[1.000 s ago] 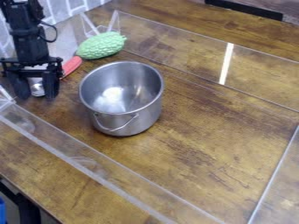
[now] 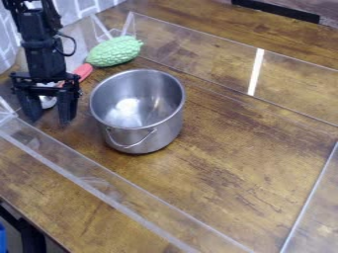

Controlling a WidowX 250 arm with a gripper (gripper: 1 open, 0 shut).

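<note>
A black robot gripper (image 2: 47, 99) reaches down at the left edge, low over the wooden table, with a small pale object (image 2: 47, 103) partly hidden at its fingers; whether it is held cannot be told. To its right sits a large steel pot (image 2: 137, 109) with a wire handle. Behind the pot lie a green bumpy corn-like toy (image 2: 115, 51) and a red object (image 2: 82, 72), partly covered by the arm.
Clear plastic walls (image 2: 256, 71) border the wooden work area (image 2: 244, 158). The middle and right of the table are bare, as is the front.
The gripper sits slightly right of where it was a second ago, nearer the pot. The pot and toys have stayed put.
</note>
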